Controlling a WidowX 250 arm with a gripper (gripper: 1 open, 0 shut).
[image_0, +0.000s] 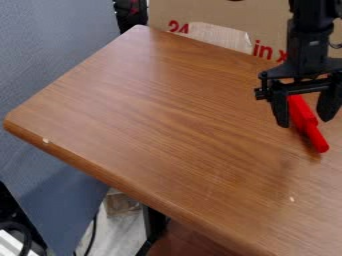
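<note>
A red cylindrical object (306, 127) lies on the right part of the wooden table, pointing toward the front. The black gripper (303, 106) is just above it, its fingers open and spread, one to the left of the red object's back end and the other to its right. Whether the fingers touch the table or the object is unclear.
The wooden table (154, 120) is bare across its left and middle. A cardboard box (230, 14) with red print stands behind the table's back edge. Grey fabric (43, 70) fills the left side, with cables at lower left.
</note>
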